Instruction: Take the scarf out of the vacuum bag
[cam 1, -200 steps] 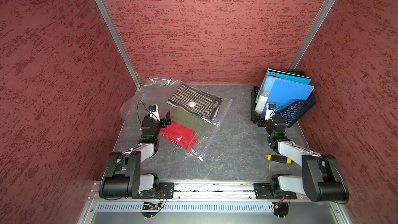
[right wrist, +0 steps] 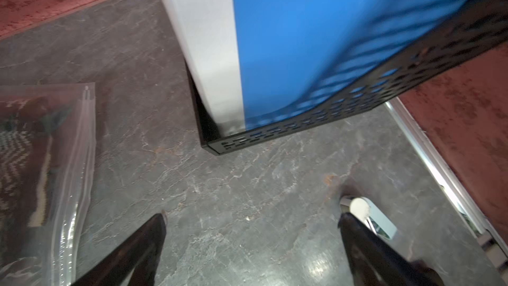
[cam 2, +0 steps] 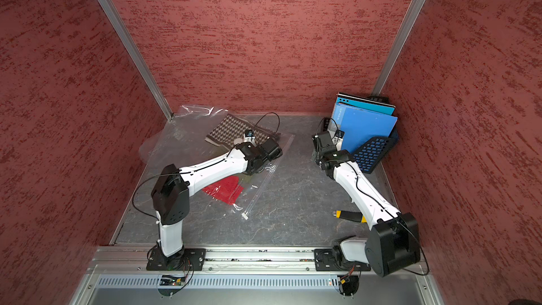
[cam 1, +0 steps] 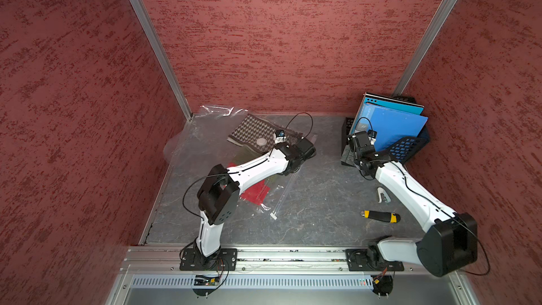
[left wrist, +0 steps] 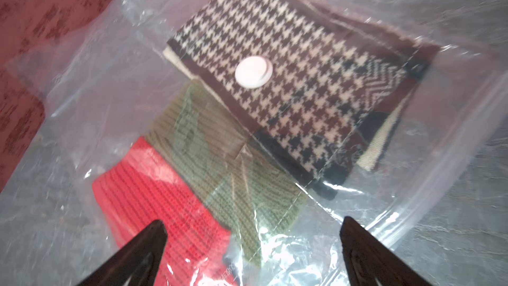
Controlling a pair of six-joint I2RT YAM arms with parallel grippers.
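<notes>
A large clear vacuum bag (left wrist: pixel 434 116) lies on the table at the left, holding a houndstooth scarf (left wrist: pixel 307 79), an olive knitted piece (left wrist: pixel 195 127) and a red piece (left wrist: pixel 153 201). A white round valve (left wrist: pixel 253 72) sits over the houndstooth fabric. My left gripper hangs open above the bag, nothing between its fingers. My right gripper is open and empty over bare table beside the rack. In the top left view the left arm covers part of the bag and its contents.
A black mesh rack (right wrist: pixel 423 68) with blue folders (right wrist: pixel 312 31) stands at the back right. A yellow-and-black tool (cam 1: pixel 381 216) and a small white tool (cam 1: pixel 383 195) lie at the front right. The table between bag and rack is clear.
The left arm has risen and swung right from the bag's left side to over its right part. The right arm has lifted and extended slightly toward the rack.
</notes>
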